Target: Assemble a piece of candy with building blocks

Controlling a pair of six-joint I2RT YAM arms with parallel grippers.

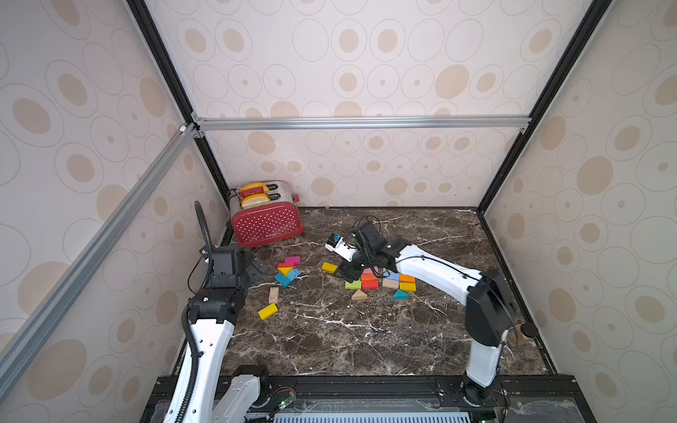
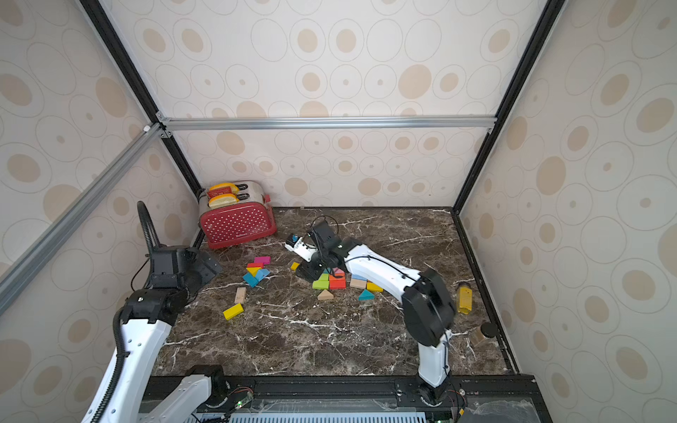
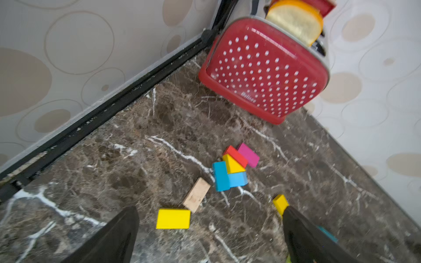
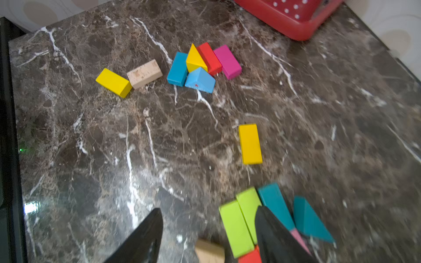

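A lone yellow block [image 4: 250, 143] lies flat on the marble table. Just past it toward the right are green blocks [image 4: 236, 228] laid side by side, with a teal block [image 4: 275, 205], a teal triangle [image 4: 310, 219] and a wooden triangle [image 4: 209, 252] around them. My right gripper hangs over this area, fingers apart and nothing between them. At the far left, my left gripper is raised and open, empty. Below it rest another yellow block [image 3: 173, 218], a wooden block [image 3: 197, 194] and a loose group with a magenta block [image 3: 249, 155].
A red toaster [image 1: 268, 224] stands at the back left. The right arm partly hides more blocks, including an orange block [image 1: 407, 287] and a teal triangle [image 1: 400, 295]. A yellow object [image 2: 464, 299] lies by the right edge. The front middle of the table is clear.
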